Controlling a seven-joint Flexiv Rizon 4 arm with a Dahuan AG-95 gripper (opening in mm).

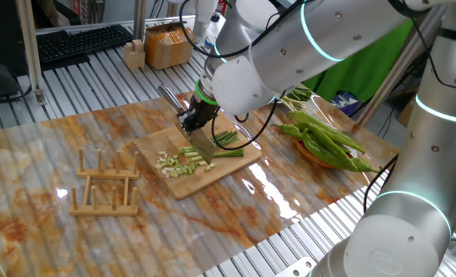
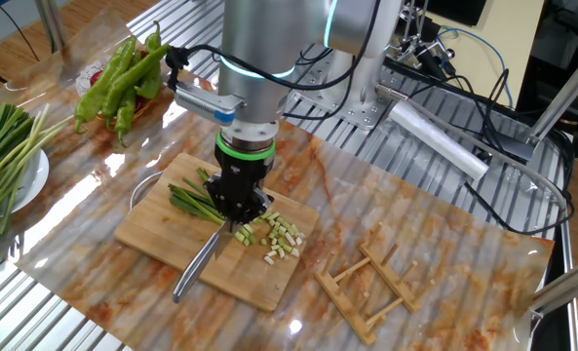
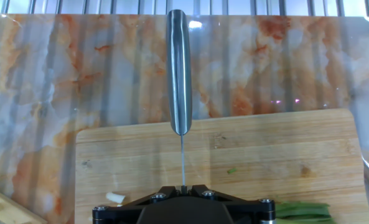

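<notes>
My gripper is shut on a kitchen knife. The knife's steel handle (image 3: 179, 74) points away from the gripper in the wrist view, and its blade (image 1: 202, 144) slants down toward the wooden cutting board (image 1: 178, 185). Pale chopped pieces (image 2: 285, 234) of scallion lie on the board to one side of the blade. Uncut green stalks (image 2: 193, 201) lie on the other side. Whether the blade's edge touches the board or the stalks is hard to tell, as the gripper (image 2: 242, 213) hides part of it.
A wooden peg rack (image 1: 104, 192) stands on the marbled mat beside the board. Green peppers (image 1: 324, 142) fill a basket on the opposite side. Scallions (image 2: 11, 161) rest on a white plate near the edge. Bare mat lies around the rack.
</notes>
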